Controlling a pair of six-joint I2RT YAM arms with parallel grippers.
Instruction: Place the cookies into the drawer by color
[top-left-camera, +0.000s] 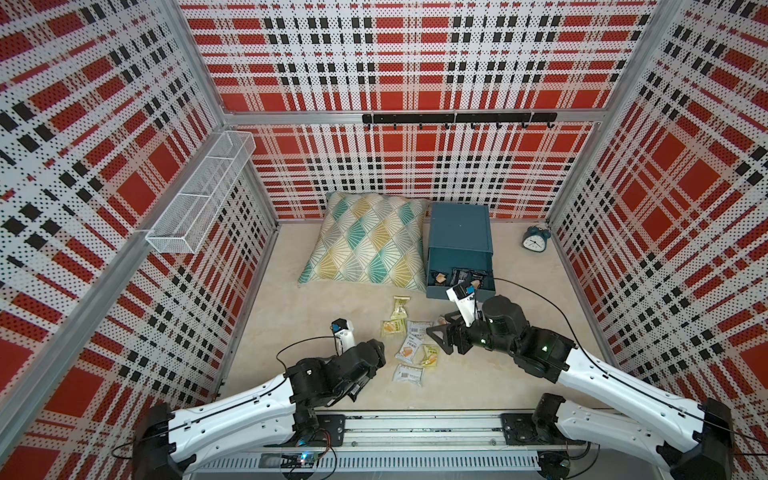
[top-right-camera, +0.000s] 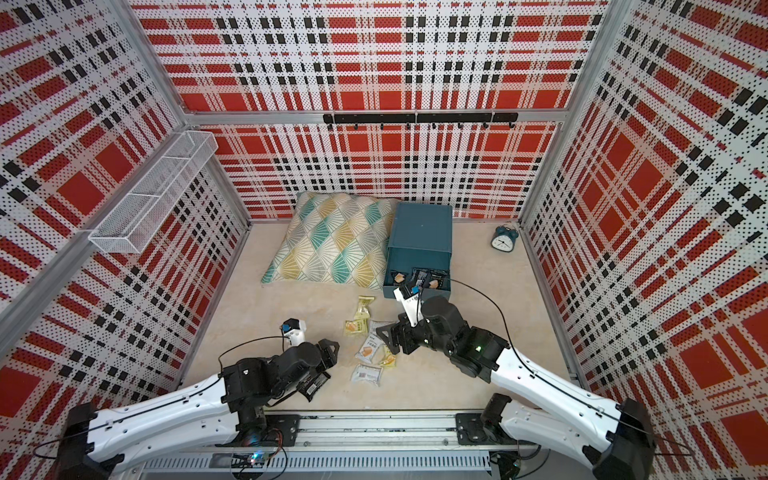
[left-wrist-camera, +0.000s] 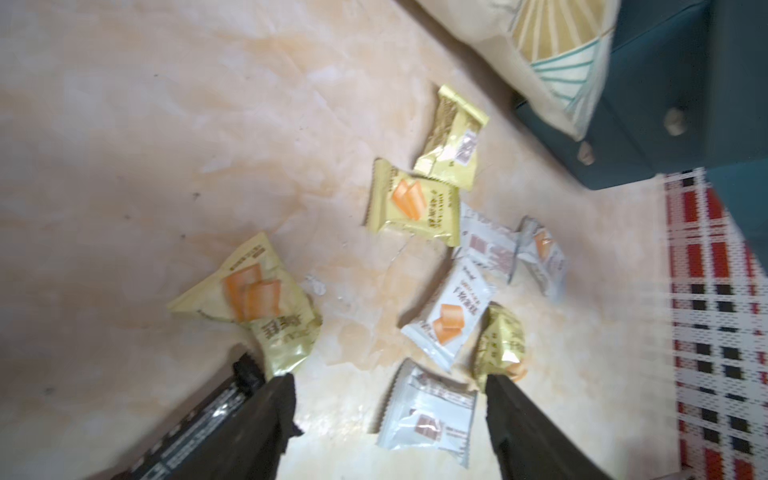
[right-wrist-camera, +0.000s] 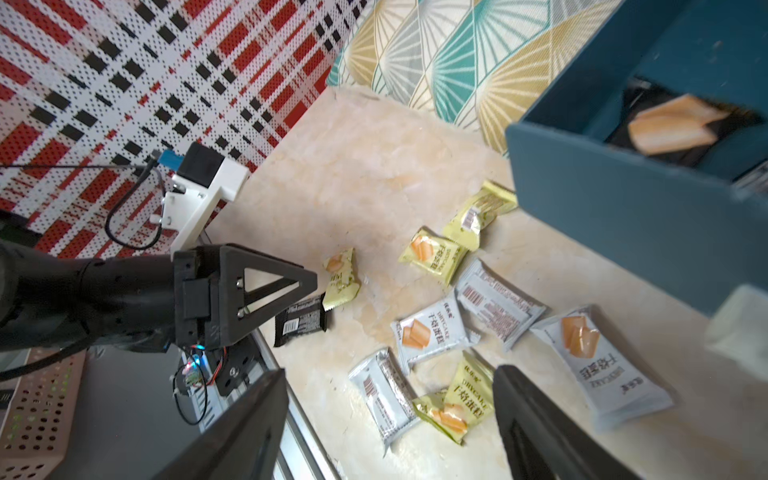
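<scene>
A teal drawer box (top-left-camera: 460, 228) stands open at the back, with black-wrapped cookies (top-right-camera: 428, 278) inside. Several yellow packets (left-wrist-camera: 413, 200) and silver packets (right-wrist-camera: 596, 364) lie scattered on the table in front of it. My left gripper is open over the front left, above a black packet (left-wrist-camera: 204, 424) and near a yellow one (left-wrist-camera: 264, 308); nothing is between its fingers. My right gripper hangs open over the middle packets, just in front of the box, empty.
A patterned pillow (top-left-camera: 360, 236) lies left of the box, and a teal clock (top-left-camera: 534, 240) stands at the back right. A white wire basket (top-left-camera: 200, 192) hangs on the left wall. The table's far left and right parts are clear.
</scene>
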